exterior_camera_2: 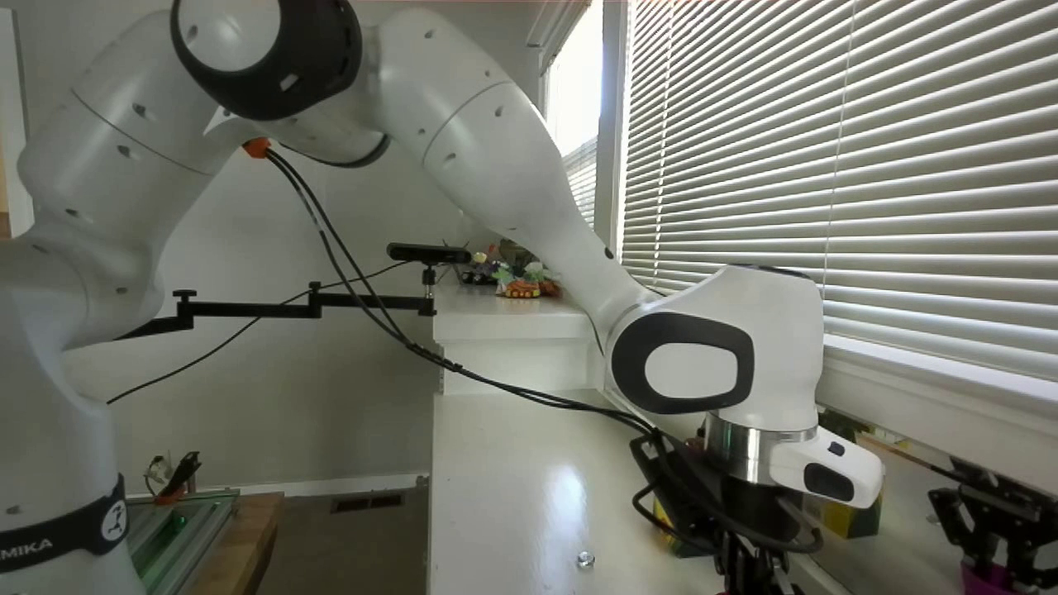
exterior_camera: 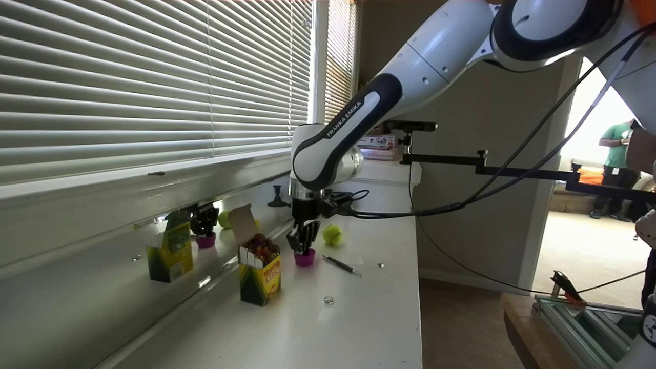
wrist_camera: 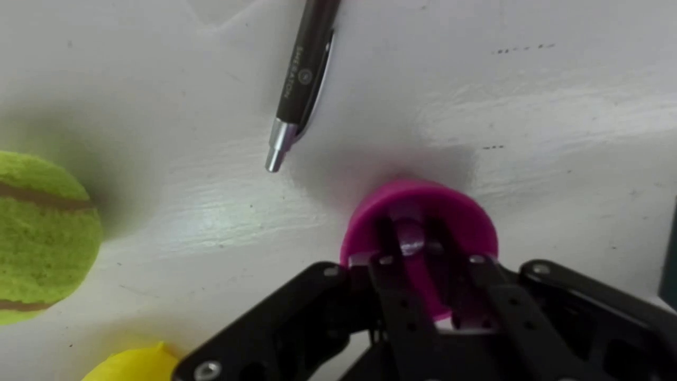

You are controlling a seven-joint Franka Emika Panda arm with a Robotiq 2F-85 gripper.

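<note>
On the white counter, a small pink cup (exterior_camera: 304, 259) stands under my gripper (exterior_camera: 302, 247). From the wrist view, the cup (wrist_camera: 466, 212) opens toward me and the dark fingers of my gripper reach down inside it. The fingers are closed, with a small shiny piece (wrist_camera: 411, 238) between the fingertips. The fingers hide part of the cup's near side. A dark pen (wrist_camera: 298, 82) lies apart from the cup. In exterior view 2 the gripper is cut off by the bottom edge.
An open yellow and green crayon box (exterior_camera: 261, 273) stands close to the cup. A tennis ball (exterior_camera: 332, 234) sits behind it, and a yellow object (wrist_camera: 133, 365) shows below the ball (wrist_camera: 44, 238). Small clear pieces (exterior_camera: 329, 300) lie on the otherwise bare front counter.
</note>
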